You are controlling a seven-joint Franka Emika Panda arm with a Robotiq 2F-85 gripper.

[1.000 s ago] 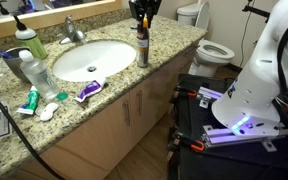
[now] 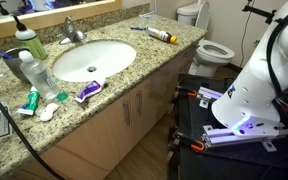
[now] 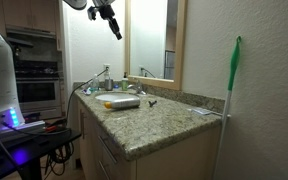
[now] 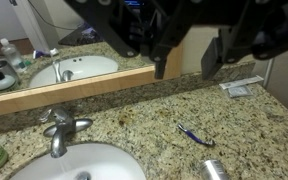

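Observation:
A silvery can with a yellow-orange end (image 2: 162, 36) is on its side at the counter's far end. The same can (image 3: 127, 103) appears near the front edge in exterior view 2, while only part of the silver can (image 4: 215, 170) shows at the bottom of the wrist view. High above the counter is my gripper (image 3: 105, 24). Its dark fingers (image 4: 162, 45) stand apart with bare wall between them, and I see nothing held there. Exterior view 1 does not include the gripper.
The sink (image 2: 92, 60) lies left of the can. A small blue-handled item (image 4: 194, 135) rests near the can. Bottles, tubes and a soap pump (image 2: 27, 38) crowd the left end. The mirror (image 3: 151, 40) rises behind the counter.
A second ago the can stood upright beneath the gripper by the sink; now it lies farther right. The gripper has risen out of exterior view 1.

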